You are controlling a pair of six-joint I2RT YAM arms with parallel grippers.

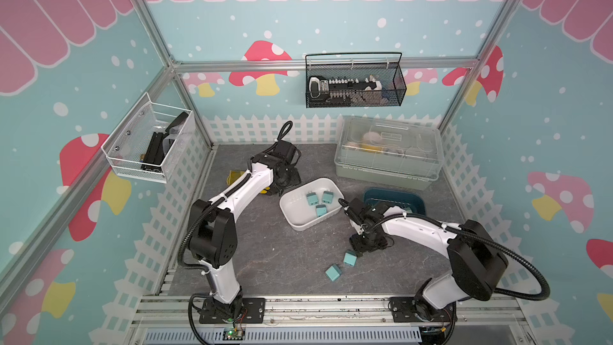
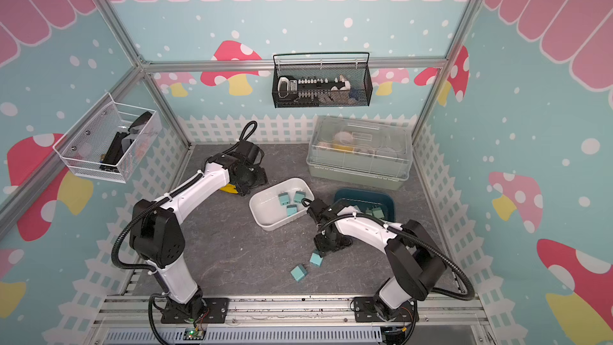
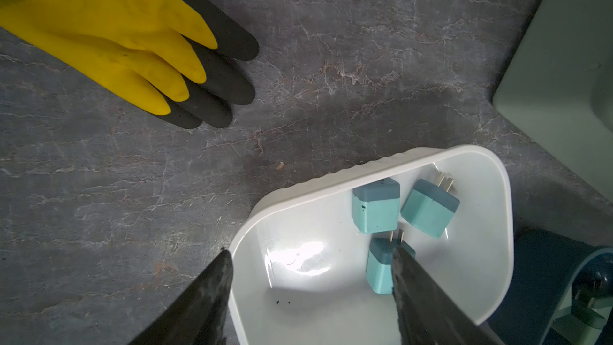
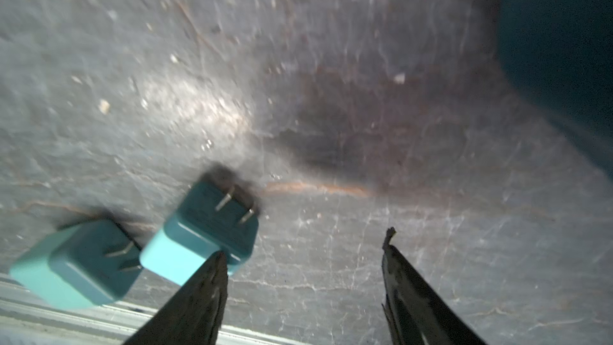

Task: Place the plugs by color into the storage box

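In the white box (image 1: 293,218) lie three teal plugs (image 3: 376,207), grouped toward its right end. My left gripper hovers over that box, fingers apart and empty, one fingertip overlapping a plug in the left wrist view. Two more teal plugs rest on the grey table near the front: a nearer plug (image 2: 298,272) and a second plug (image 4: 201,233). Just right of the second plug, my right gripper is open with bare table between its fingers. The dark blue box (image 2: 337,198) holds greenish plugs (image 2: 377,212), partly hidden behind the right arm.
A lidded translucent case (image 1: 389,153) stands behind the blue box. Yellow-and-black gloves (image 3: 127,32) lie at the back left. Wire baskets hang on the walls. Front left table is free.
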